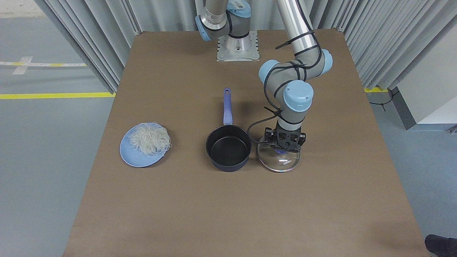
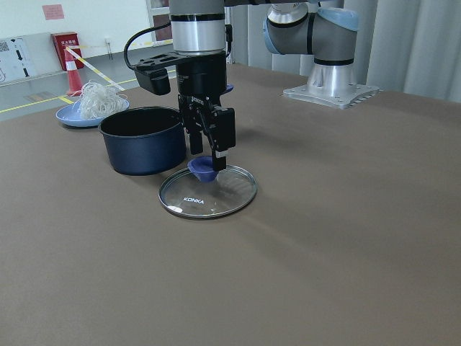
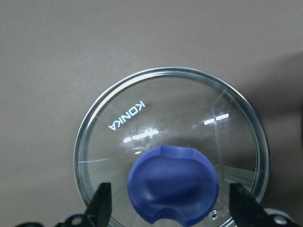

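Observation:
A glass KONKA lid [image 1: 277, 162] [image 2: 194, 194] [image 3: 118, 156] lies flat on the table beside the dark pot [image 1: 228, 150] [image 2: 144, 144], to its right in the front view. My gripper is low over the lid's blue knob [image 3: 173, 182] [image 2: 204, 167]. In the wrist view its two fingers stand open on either side of the knob, with gaps between them and it.
A blue plate [image 1: 130, 156] [image 2: 72, 119] of white noodles sits left of the pot. The pot's blue handle [image 1: 227, 105] points toward the back, near the robot's base [image 1: 237, 53]. The table's front half [image 1: 240, 214] is clear.

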